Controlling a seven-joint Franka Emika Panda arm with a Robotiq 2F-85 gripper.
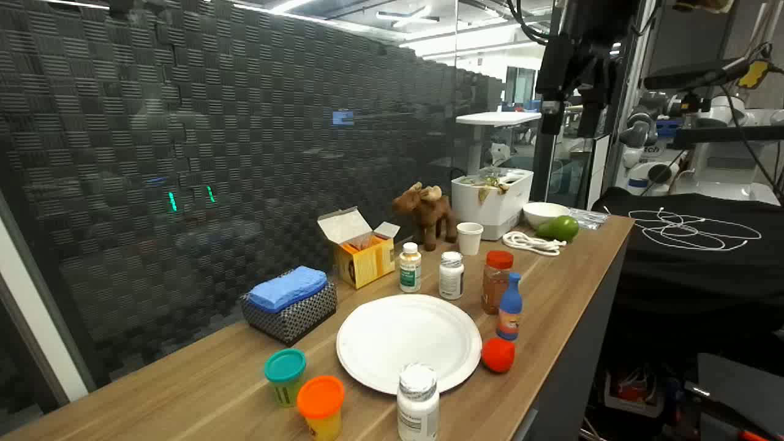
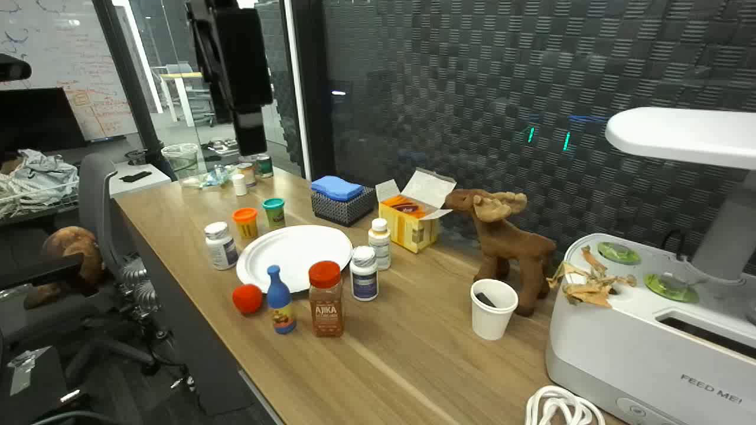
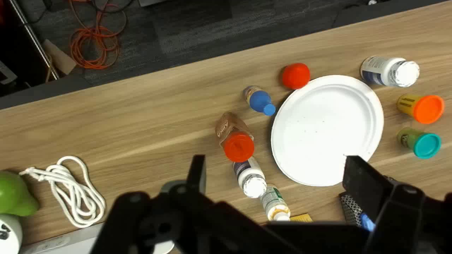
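Note:
My gripper stands open high above the counter, its fingers wide apart with nothing held. In the wrist view, a white plate lies empty to the upper right. Beside the plate are a red ball-like object, a small blue bottle and a red-lidded spice jar. Two pill bottles, one white and one with a green label, sit below the jar. Another white bottle, an orange-lidded tub and a teal-lidded tub stand beyond the plate.
Along the wall are a blue cloth on a dark woven box, an open yellow box, a plush moose, a paper cup and a white planter. A white cord lies coiled. Bare wood borders the counter's open edge.

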